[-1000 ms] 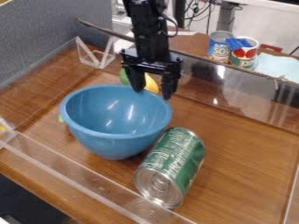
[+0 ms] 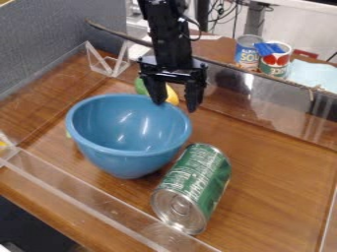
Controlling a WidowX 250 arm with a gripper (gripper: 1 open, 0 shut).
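Note:
My black gripper (image 2: pixel 175 91) hangs over the back of a wooden board, just behind a blue bowl (image 2: pixel 125 133), with its two dark fingers apart. A yellow object (image 2: pixel 170 96) shows behind or between the fingers, partly hidden, and a green object (image 2: pixel 142 86) sits just left of it. A large green can (image 2: pixel 191 190) lies on its side to the right of the bowl, near the front.
A clear low barrier runs round the board (image 2: pixel 270 182). At the back right, outside it, stand cans (image 2: pixel 246 54) and a light blue item (image 2: pixel 316 76). The board's right side is free, and a grey wall bounds the left.
My gripper has shifted very slightly over the last second; the bowl has shifted slightly left, and the can looks unchanged.

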